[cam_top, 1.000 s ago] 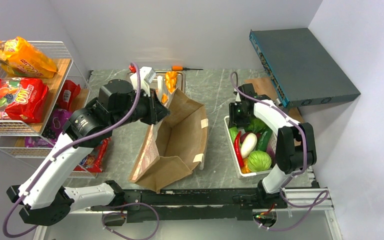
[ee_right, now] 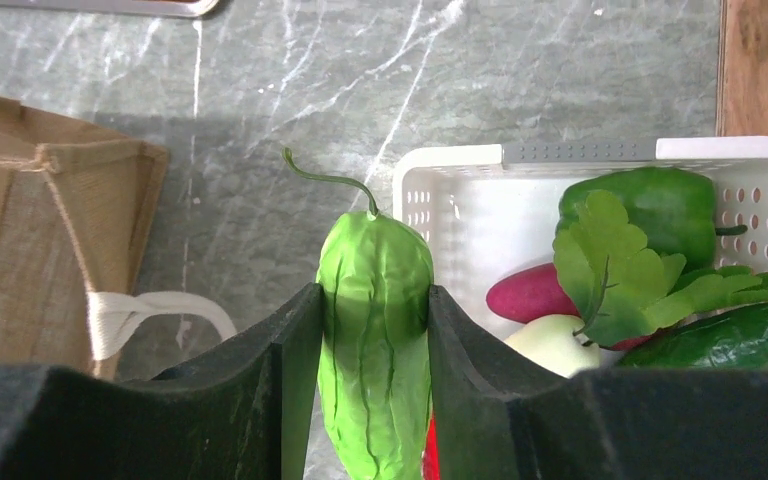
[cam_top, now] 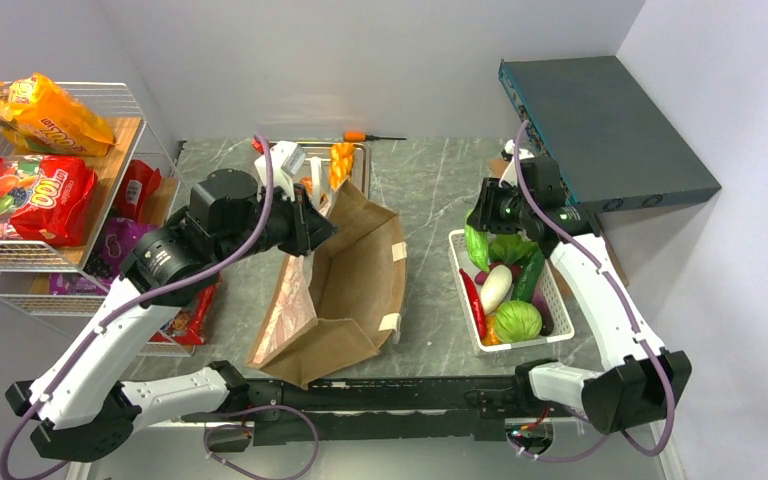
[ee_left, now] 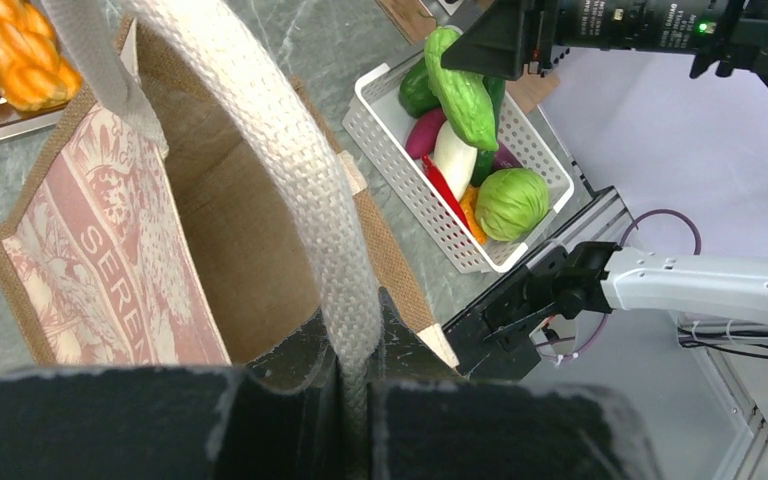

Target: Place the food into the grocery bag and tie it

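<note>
The brown grocery bag point(cam_top: 365, 275) stands wide-mouthed in the middle of the counter, and its inside is bare where visible. My left gripper point(cam_top: 322, 232) is shut on the bag's white woven handle point(ee_left: 300, 190), which rises from between its fingers in the left wrist view. Held upright between the fingers of my right gripper is a light green, wrinkled vegetable with a curled stem point(ee_right: 372, 345). It is above the left edge of the white basket point(ee_right: 460, 157). In there lie a cabbage point(cam_top: 518, 320), a white eggplant point(cam_top: 496, 288), a red chili point(cam_top: 472, 303) and other vegetables.
Behind the bag is a metal tray point(cam_top: 360, 165) with bread point(cam_top: 341, 162); an orange-handled screwdriver point(cam_top: 358, 136) lies nearby. A snack rack point(cam_top: 110, 170) occupies the left. A large dark box point(cam_top: 610, 125) stands behind the right arm. Between bag and basket the counter is bare.
My right gripper has risen out of the basket with the green vegetable, toward the back. The bag has shifted slightly left; the left gripper has barely moved and keeps the handle.
</note>
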